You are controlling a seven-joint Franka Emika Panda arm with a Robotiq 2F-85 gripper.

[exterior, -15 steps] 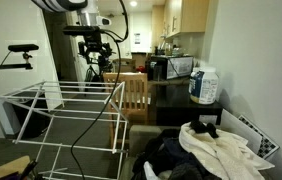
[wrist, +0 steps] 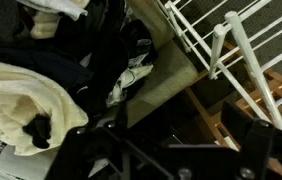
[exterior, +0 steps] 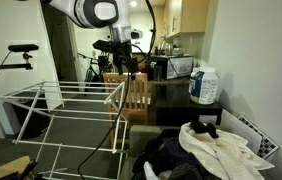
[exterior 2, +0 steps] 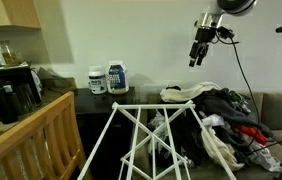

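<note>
In exterior view 1 my gripper [exterior: 124,62] hangs in the air above the right end of the white drying rack [exterior: 69,95], well clear of the laundry. Its fingers stand open, and the wrist view shows nothing between the fingers of the gripper. A pile of dark clothes [exterior: 166,155] lies on the couch with a cream cloth [exterior: 226,153] beside it. On the cream cloth [wrist: 16,90] sits a small black item [wrist: 39,130]. In exterior view 2 the gripper [exterior 2: 195,60] appears high over the clothes pile [exterior 2: 231,110].
White tubs [exterior: 203,87] stand on the dark counter behind the couch. A wooden chair [exterior: 128,98] is beyond the rack. A cable [exterior: 116,122] hangs from the arm. The rack's bars [wrist: 256,65] look empty.
Over the last second my arm has moved right and somewhat lower in exterior view 1, and looks larger there. The rack and clothes have not visibly moved.
</note>
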